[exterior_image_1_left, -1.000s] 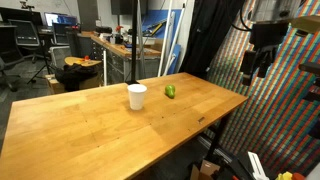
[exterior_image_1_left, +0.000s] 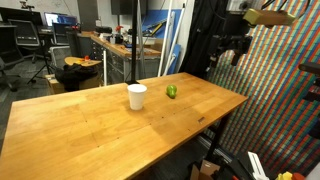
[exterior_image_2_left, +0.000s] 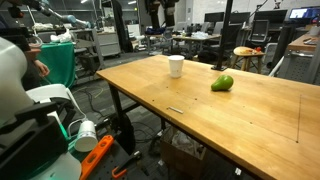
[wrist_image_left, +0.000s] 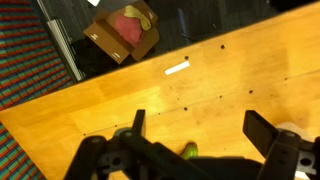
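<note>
A white cup (exterior_image_1_left: 136, 97) stands upright on the wooden table (exterior_image_1_left: 80, 135). To its right in exterior view 1 lies a green object (exterior_image_1_left: 171, 91), which has a pear shape in exterior view 2 (exterior_image_2_left: 222, 83). High above the table's right end hangs my gripper (exterior_image_1_left: 225, 61), apart from both things. In the wrist view its dark fingers (wrist_image_left: 138, 122) are spread wide with nothing between them. Part of the green object (wrist_image_left: 190, 151) shows beyond the gripper body, which hides the remainder.
A short white strip (wrist_image_left: 177, 68) lies near the table edge. Below that edge, a cardboard box (wrist_image_left: 125, 32) with something reddish inside sits on the floor. Much of the tabletop is bare. A ribbed, colourful curtain or panel (exterior_image_1_left: 265, 110) stands beyond the right end.
The cup and green object have stayed put.
</note>
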